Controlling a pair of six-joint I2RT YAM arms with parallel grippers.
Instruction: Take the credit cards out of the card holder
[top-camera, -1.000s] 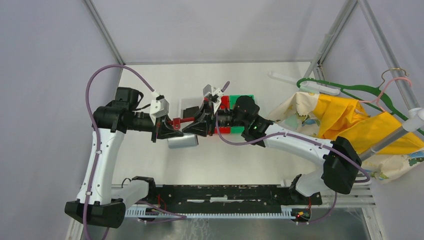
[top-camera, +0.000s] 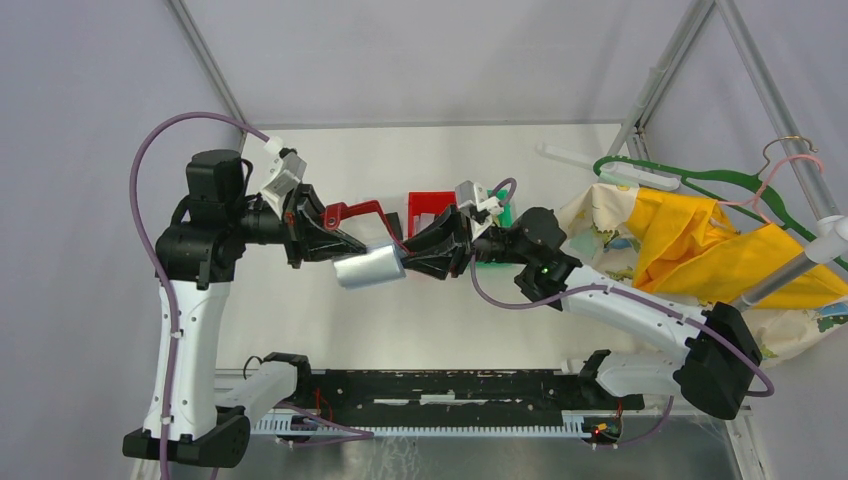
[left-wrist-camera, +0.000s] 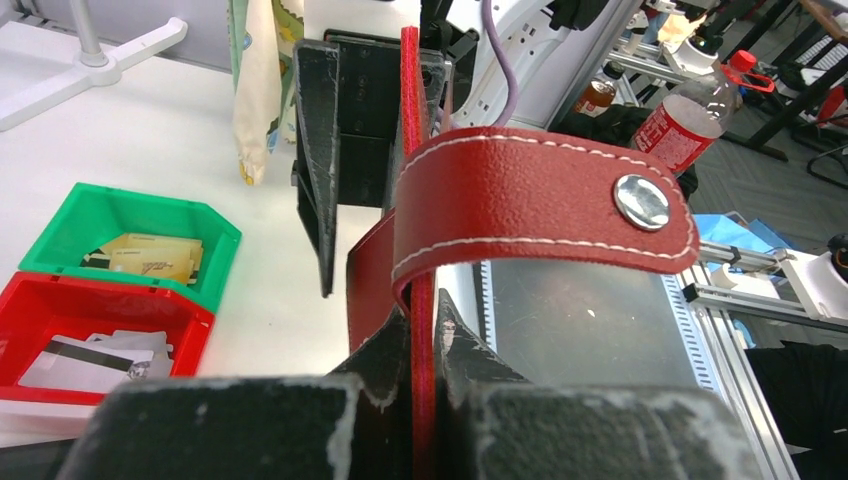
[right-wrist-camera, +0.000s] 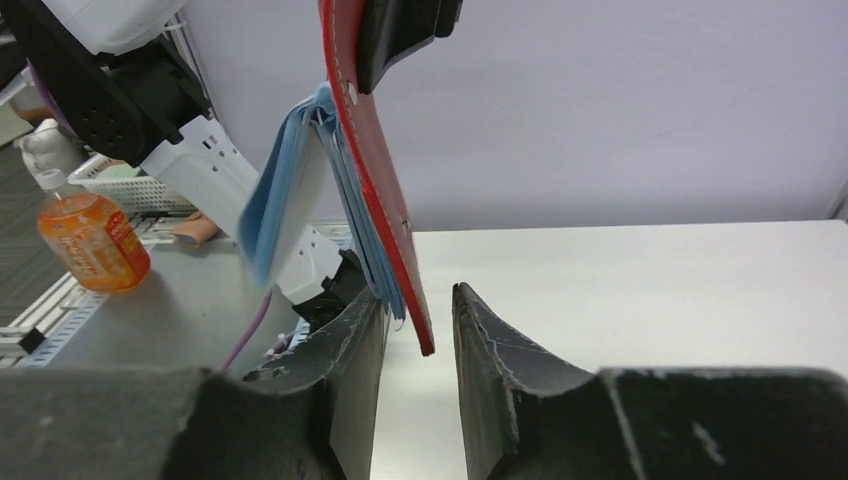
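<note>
The red card holder (left-wrist-camera: 540, 195) hangs in the air with its snap strap swung open. My left gripper is shut on its edge; one black left finger also shows at the top of the right wrist view. Shiny bluish plastic sleeves (right-wrist-camera: 375, 215) fan out from the red cover (right-wrist-camera: 375, 170). The right gripper is part open, and the cover's lower corner reaches down between its fingertips without being clamped. From above, the right gripper (top-camera: 405, 262) is beside the holder's right side. Whether cards remain inside the sleeves cannot be told.
A green bin (left-wrist-camera: 215, 240) holding yellowish cards stands beside a red bin (left-wrist-camera: 195, 350) with whitish cards. Cloths (top-camera: 690, 250) and hangers (top-camera: 735, 180) occupy the right side. White table around the bins is mostly bare.
Over the last second the left gripper has moved slightly left and up with the holder, which now tilts more. The right gripper has shifted right, away from the left one.
</note>
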